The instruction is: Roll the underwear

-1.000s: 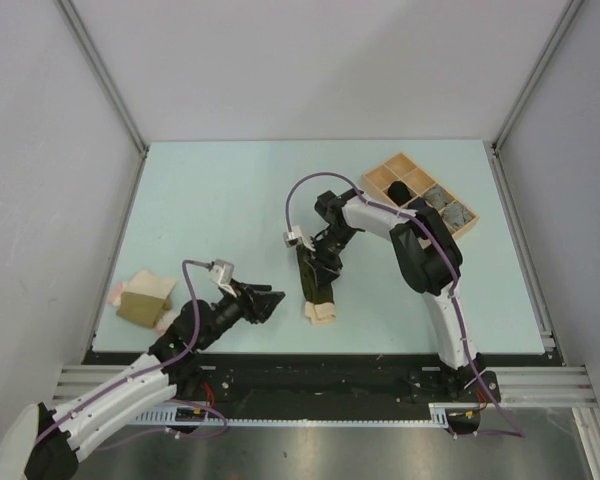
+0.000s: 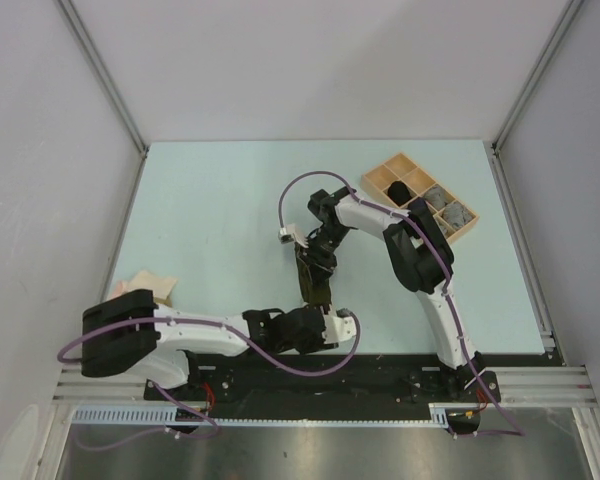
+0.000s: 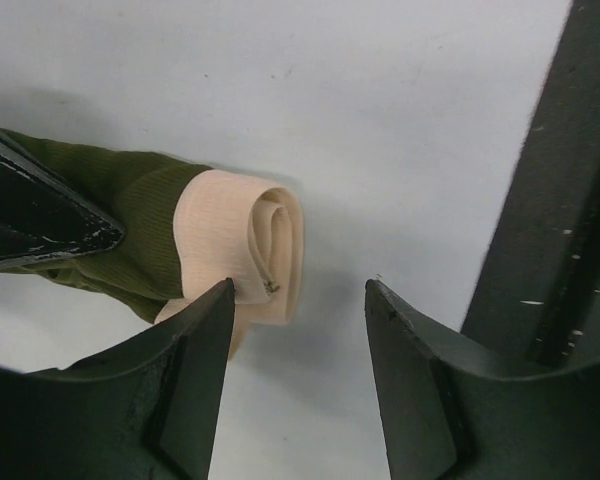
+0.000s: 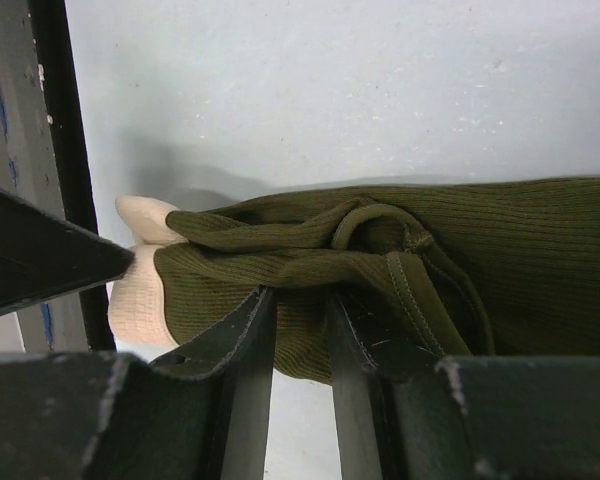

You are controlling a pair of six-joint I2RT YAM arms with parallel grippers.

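Note:
The olive-green underwear (image 2: 310, 280) with its cream waistband (image 3: 220, 240) lies folded near the middle front of the table. My right gripper is at its folded fabric in the right wrist view, fingertips close together among the green layers; whether they pinch it I cannot tell. My left gripper hovers by the waistband end, open, the band at its one fingertip and bare table between the fingers. From above, both arms partly hide the underwear.
A wooden compartment box (image 2: 400, 170) with dark and grey items stands at the back right. Folded cloths (image 2: 145, 283) lie at the left. The table's dark front edge (image 3: 530, 200) is close to the waistband.
The left arm has swung right from the left front to the underwear's near end, now covering much of it from above. The right arm has shifted only slightly.

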